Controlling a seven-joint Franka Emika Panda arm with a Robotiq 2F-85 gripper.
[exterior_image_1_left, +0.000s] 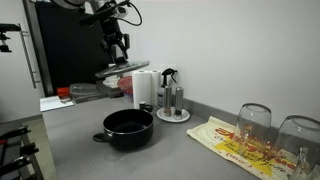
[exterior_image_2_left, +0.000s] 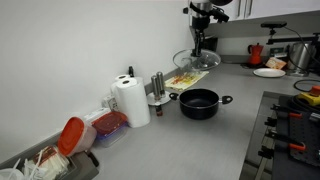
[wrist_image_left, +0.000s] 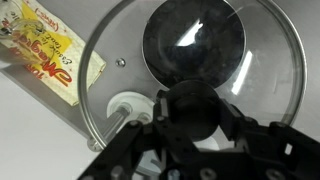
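Observation:
A black pot (exterior_image_1_left: 128, 129) stands uncovered on the grey counter, its side handle (exterior_image_1_left: 102, 138) to the left. High above the counter my gripper (exterior_image_1_left: 121, 58) is shut on the dark knob (wrist_image_left: 195, 109) of a glass lid (exterior_image_1_left: 122, 69). In exterior view 2 the lid (exterior_image_2_left: 197, 60) hangs over the pot (exterior_image_2_left: 201, 103), clearly apart from it. Through the glass in the wrist view, the pot (wrist_image_left: 193, 38) shows off toward the top, partly beyond the knob. The fingertips are mostly hidden behind the knob and arm.
Behind the pot are a white plate (exterior_image_1_left: 186, 116) with shakers, a spray bottle (exterior_image_1_left: 169, 77) and paper towel rolls (exterior_image_1_left: 141, 85). A yellow printed cloth (exterior_image_1_left: 225, 141) with upturned glasses (exterior_image_1_left: 252, 124) lies right. Counter in front of the pot is clear.

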